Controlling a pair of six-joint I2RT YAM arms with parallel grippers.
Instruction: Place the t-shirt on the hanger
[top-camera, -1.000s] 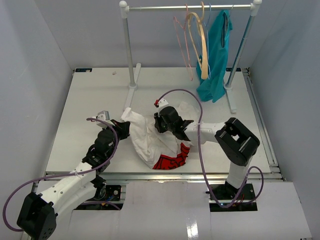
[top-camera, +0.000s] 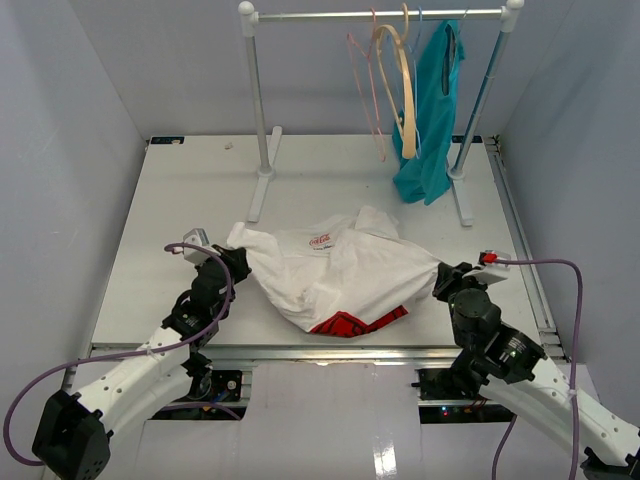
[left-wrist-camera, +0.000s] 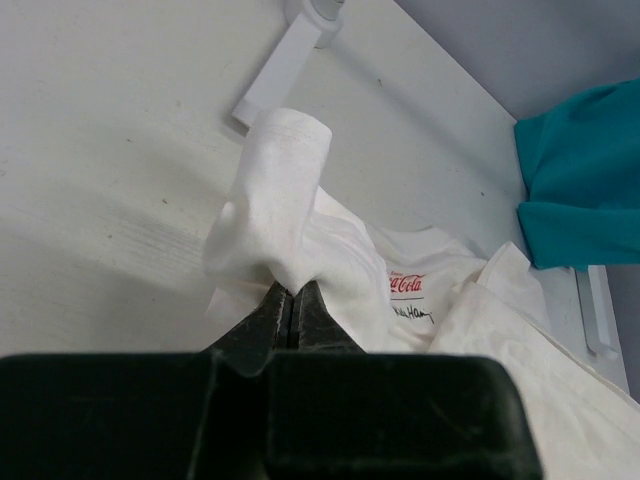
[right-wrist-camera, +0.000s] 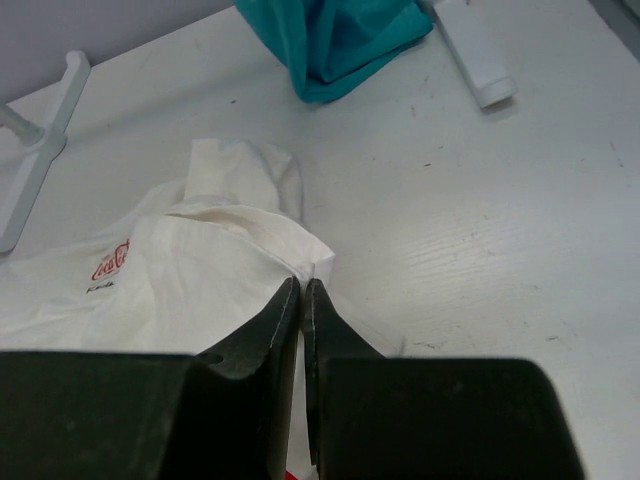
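The white t-shirt (top-camera: 330, 270), with a red Coca-Cola print and red-black trim, is stretched low across the front middle of the table. My left gripper (top-camera: 240, 262) is shut on its left part, with a fold rising above the fingertips in the left wrist view. My right gripper (top-camera: 444, 272) is shut on its right part; in the right wrist view the fabric runs into the fingertips (right-wrist-camera: 292, 310). Hangers (top-camera: 398, 90), wooden and wire, hang from the rail above the back of the table.
A teal garment (top-camera: 430, 110) hangs at the right of the rack (top-camera: 300, 16). The rack's feet (top-camera: 262, 190) stand behind the shirt. The table (top-camera: 170, 200) is clear at the left.
My right gripper has moved from over the middle to the right, drawing the shirt's fabric out with it. My left gripper has moved slightly left.
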